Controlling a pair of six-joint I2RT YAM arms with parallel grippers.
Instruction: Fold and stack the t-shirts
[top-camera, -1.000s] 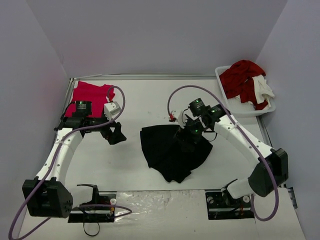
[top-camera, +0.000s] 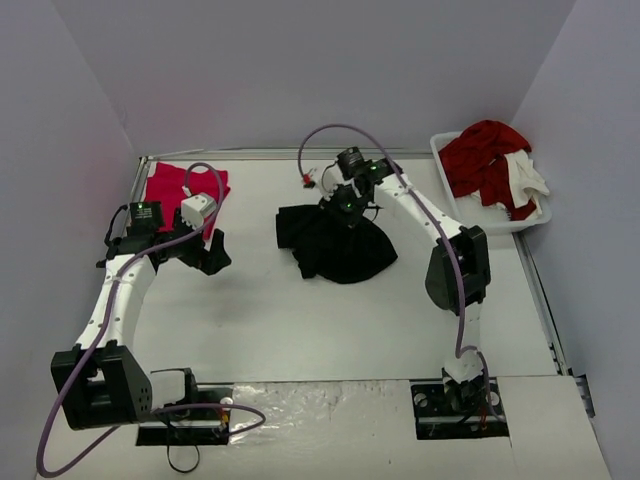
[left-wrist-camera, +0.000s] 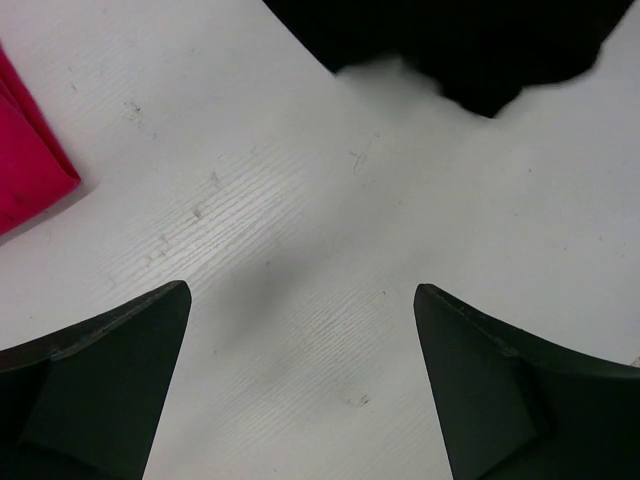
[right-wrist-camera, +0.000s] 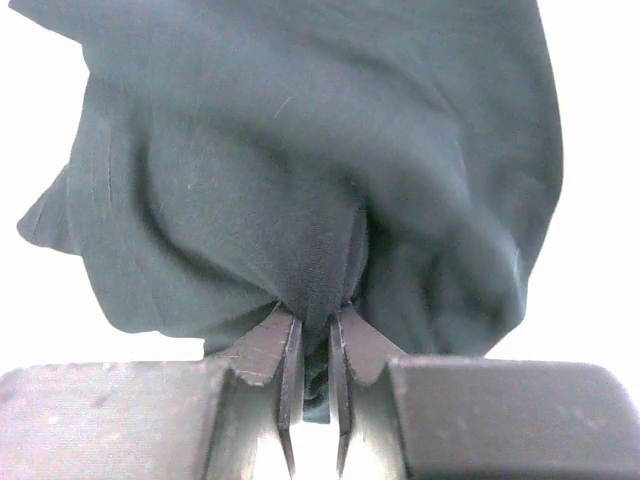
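A black t-shirt (top-camera: 345, 250) lies crumpled around the middle of the white table, spreading below and to the left of my right gripper. In the right wrist view, my right gripper is shut on a bunched fold of this black cloth (right-wrist-camera: 270, 190), which spreads out beyond the fingertips. At the left of the table my left gripper (top-camera: 213, 262) is open, with only bare tabletop between its fingers. A flat red t-shirt (top-camera: 170, 185) lies at the back left, partly covered by the left arm; its corner (left-wrist-camera: 30, 165) shows in the left wrist view.
A white bin (top-camera: 482, 220) at the back right holds red and white cloths (top-camera: 485, 165). The tabletop (top-camera: 270, 330) is bare in front of the black shirt and between it and the left arm. Grey walls close in the back and sides.
My right gripper has moved toward the back, dragging the black shirt with it and bunching it. The left arm drew back slightly to the left.
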